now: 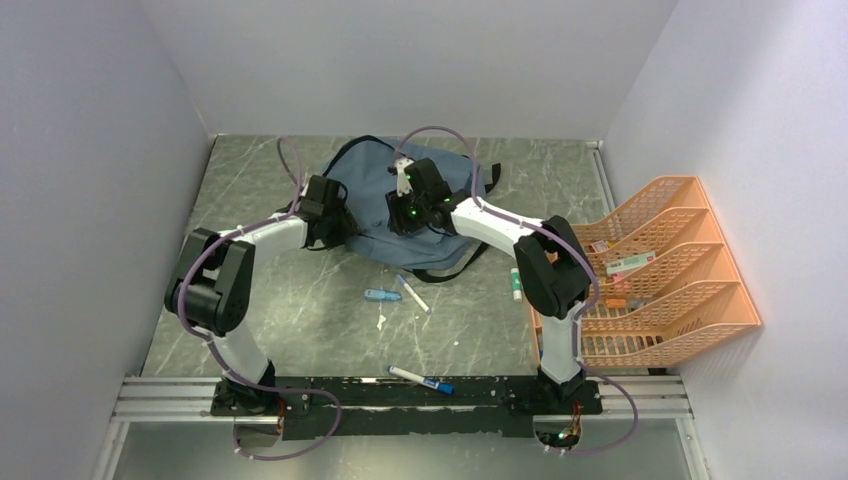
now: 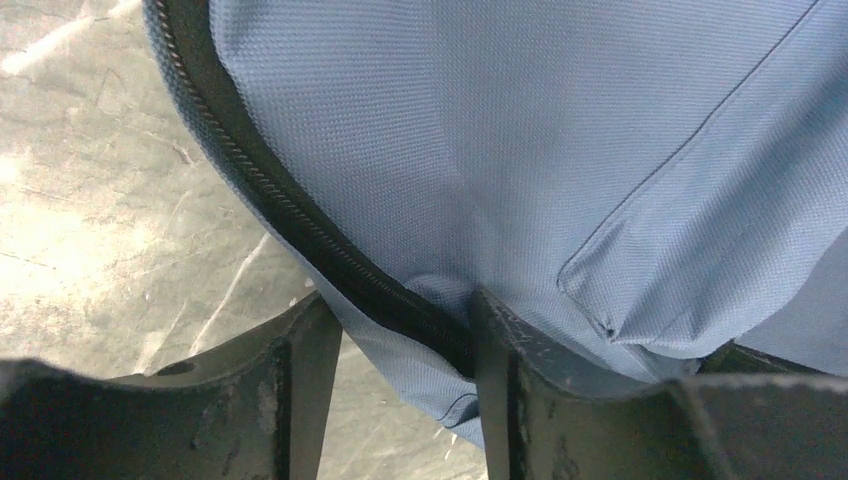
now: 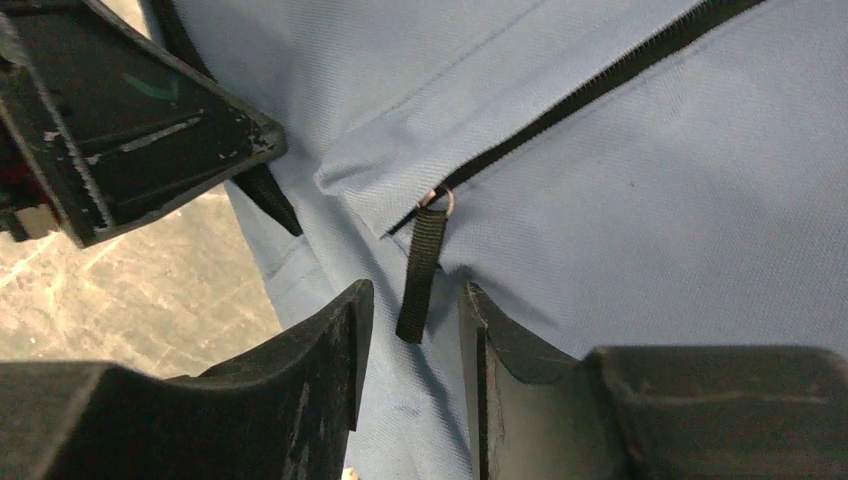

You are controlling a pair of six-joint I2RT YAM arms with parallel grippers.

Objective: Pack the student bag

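The blue-grey cloth bag [image 1: 365,185] lies at the back middle of the table, under both arms. In the left wrist view, the bag's edge with its black zipper [image 2: 290,215] runs between the fingers of my left gripper. Those fingers stand apart around the edge. A short black zipper pull [image 3: 421,275] hangs between the fingers of my right gripper, with room on either side of it. On the table in front lie a light-blue highlighter [image 1: 382,295], a white marker [image 1: 413,294] and a green-and-white stick [image 1: 516,284].
An orange divided basket [image 1: 725,300] with small stationery items stands at the right. Another blue-capped marker [image 1: 420,380] lies at the table's front edge. A black bag strap [image 1: 450,275] loops out in front of the bag. Bare table [image 1: 290,320] shows at front left.
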